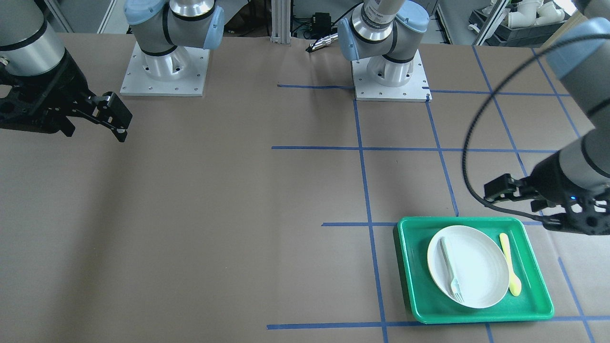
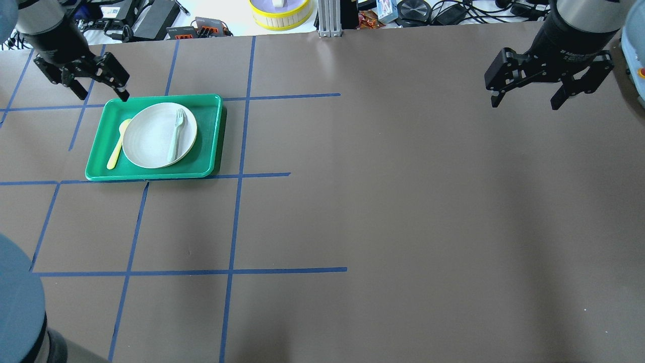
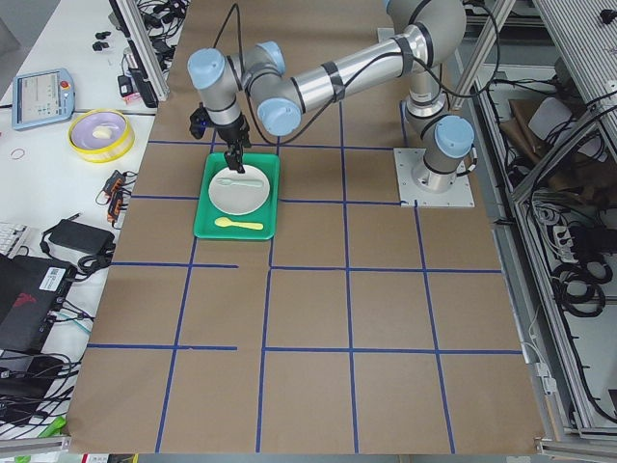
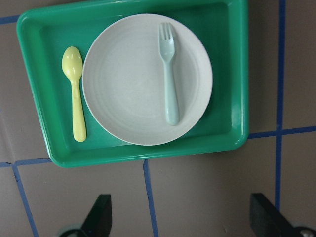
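A green tray (image 1: 406, 268) lies on the tiled table, holding a white plate (image 4: 128, 84), a pale mint fork (image 4: 170, 89) resting on the plate and a yellow spoon (image 4: 77, 108) beside the plate on the tray floor. My gripper is above the table just off the tray's edge, its two fingers wide apart with nothing between them; in the top view it hangs at the tray's upper left.
A second arm's black end (image 1: 86, 114) stands at the far side, away from the tray. More robot bases (image 1: 391, 85) line the table's edge. The middle of the table is bare apart from blue tape lines.
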